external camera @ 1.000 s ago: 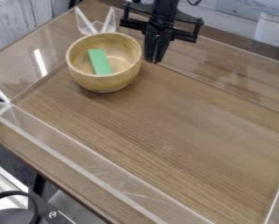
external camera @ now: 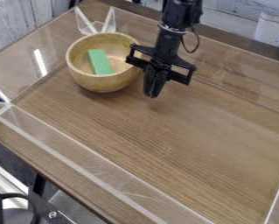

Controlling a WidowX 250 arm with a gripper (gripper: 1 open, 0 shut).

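A wooden bowl (external camera: 101,82) sits at the upper left of the table, with a green block (external camera: 100,61) inside it. My gripper (external camera: 153,89) hangs from the black arm just right of the bowl, near or at its rim, with its fingers shut and nothing seen between them.
A clear plastic object with two pointed prongs (external camera: 94,19) stands behind the bowl. A white object (external camera: 271,31) is at the top right edge. The wooden table (external camera: 165,166) is clear in the front and right. Dark objects lie at the lower left edge.
The arm has moved down toward the camera, from behind the table's middle to beside the bowl. The bowl and green block look unmoved.
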